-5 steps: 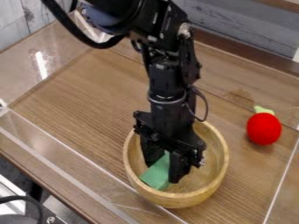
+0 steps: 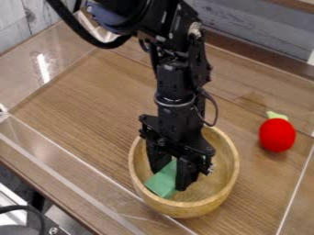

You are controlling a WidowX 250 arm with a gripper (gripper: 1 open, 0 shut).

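Note:
My gripper [image 2: 177, 163] is lowered into a yellow bowl [image 2: 216, 200] at the lower middle of the camera view. It is shut on a green object [image 2: 162, 184] that lies in the bowl, partly hidden by the black fingers. The exact shape of the green object cannot be made out.
A red tomato-like object [image 2: 277, 137] with a pale green piece above it lies to the right of the bowl. The wooden surface [image 2: 73, 101] to the left is bare. A dark cable crosses the bottom left corner.
The arm, bowl and green object look almost unmoved, with at most a very slight shift of the gripper.

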